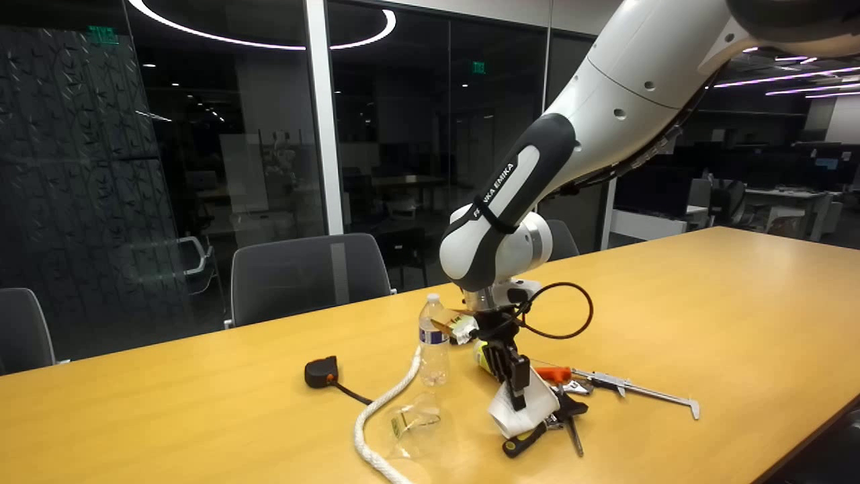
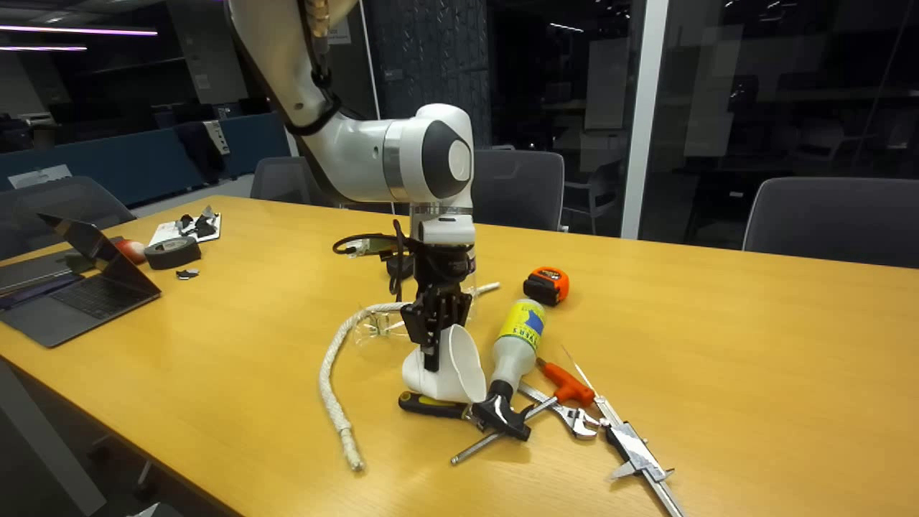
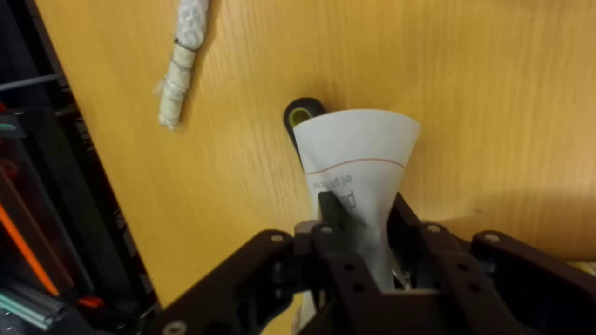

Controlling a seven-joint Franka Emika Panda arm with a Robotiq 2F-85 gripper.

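Observation:
My gripper is shut on a white paper cup, whose wall is pinched inward between the fingers. In exterior view 2 the cup lies tilted on its side, and the gripper points down over it. The wrist view shows the flattened cup with a thin red line and print, its end reaching beyond the fingers. Beneath or close against it is a black and yellow screwdriver handle. I cannot tell whether the cup is clear of the table.
Beside the cup lie a spray bottle, an orange-handled tool, an adjustable wrench and a caliper. A white rope, a clear water bottle and a tape measure are nearby. The table's far right is clear.

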